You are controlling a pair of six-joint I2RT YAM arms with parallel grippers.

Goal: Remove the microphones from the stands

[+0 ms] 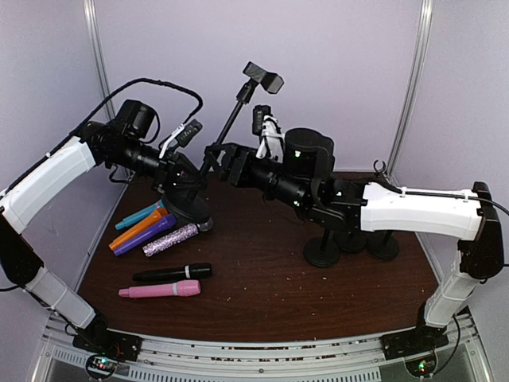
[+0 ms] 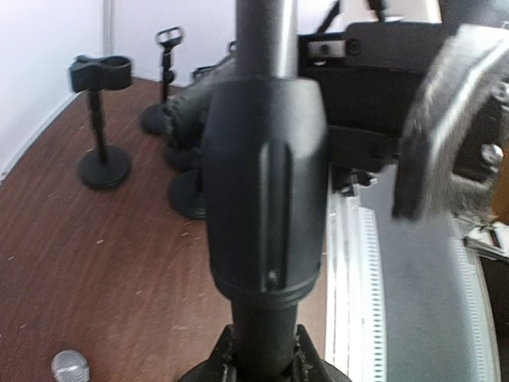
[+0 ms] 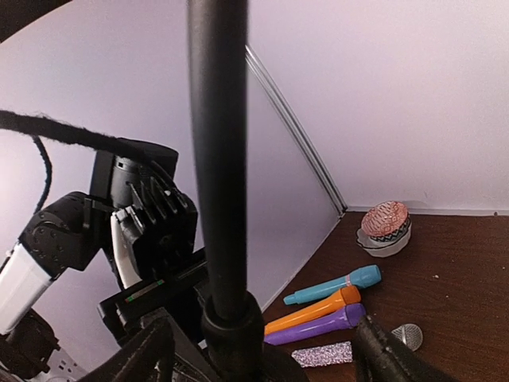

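Observation:
A black microphone stand (image 1: 232, 115) is held tilted in mid-air, its empty clip (image 1: 262, 77) at the top and round base (image 1: 188, 207) low. My left gripper is shut on the lower pole, below the thicker collar (image 2: 265, 183). My right gripper (image 1: 220, 161) is at the pole just above; in the right wrist view its part-open fingers (image 3: 390, 362) stand either side of the pole. Whether they touch it is unclear.
Several microphones lie on the left of the table, including pink (image 1: 159, 290), black (image 1: 171, 274) and purple (image 1: 143, 233). Several other stands (image 1: 321, 253) stand at the right. The front middle is clear.

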